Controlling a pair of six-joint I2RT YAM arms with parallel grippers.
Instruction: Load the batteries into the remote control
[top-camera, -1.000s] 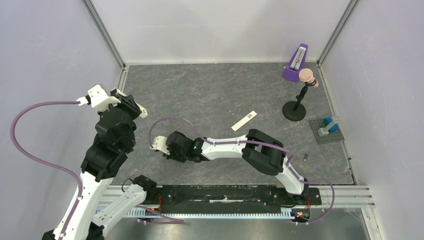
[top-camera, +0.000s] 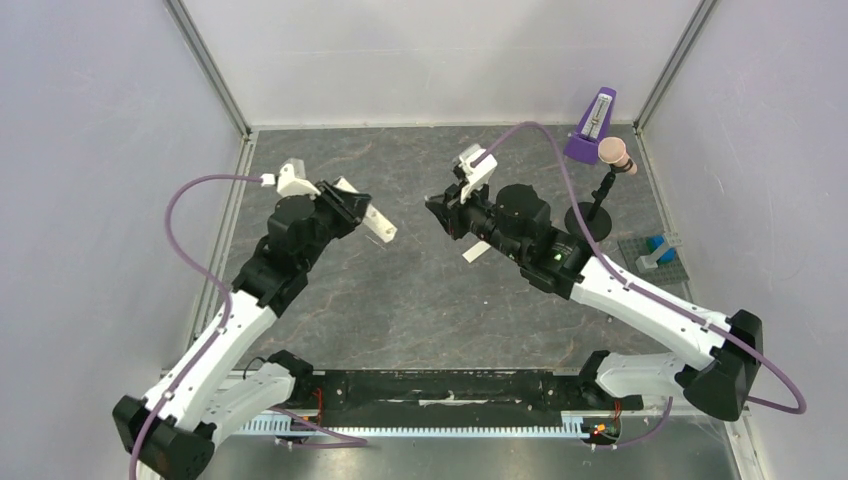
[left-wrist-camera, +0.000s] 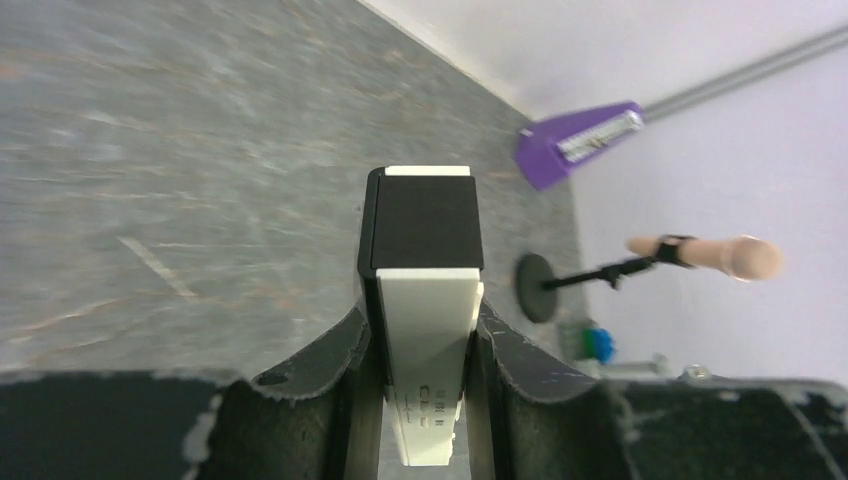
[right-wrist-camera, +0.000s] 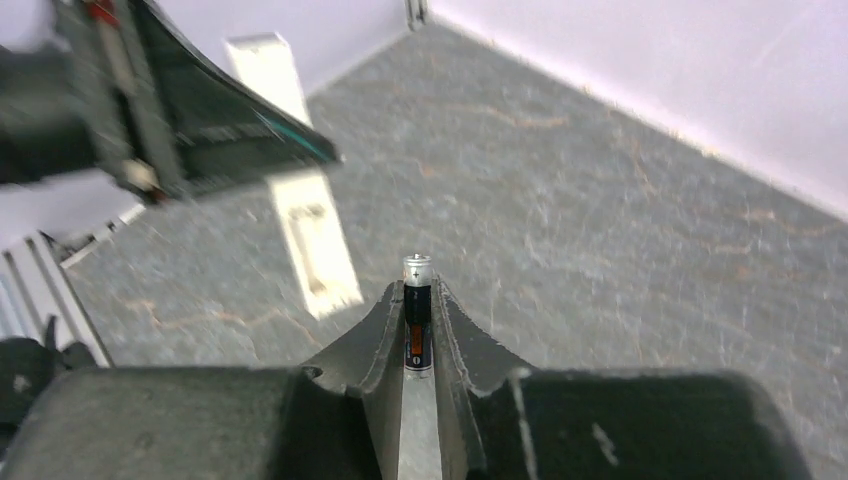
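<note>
My left gripper (top-camera: 355, 205) is shut on the white remote (top-camera: 383, 225), held raised at center-left; the left wrist view shows it upright between the fingers, with a black end on top. In the right wrist view the same remote (right-wrist-camera: 327, 255) shows an elongated recess on its face, partly behind the left gripper. My right gripper is shut on a single battery (right-wrist-camera: 418, 305) held upright at its fingertips, a short gap from the remote.
A white strip (top-camera: 477, 250) lies on the table (top-camera: 400, 310). At the right stand a purple metronome (top-camera: 590, 130), a black stand (top-camera: 588, 220) with a pink cylinder, and a grid plate (top-camera: 655, 275). The front-middle table is clear.
Both arms have moved: the left gripper with the remote rightward toward the middle, the right gripper up, rightward and back from the front left to the middle, facing the left one.
</note>
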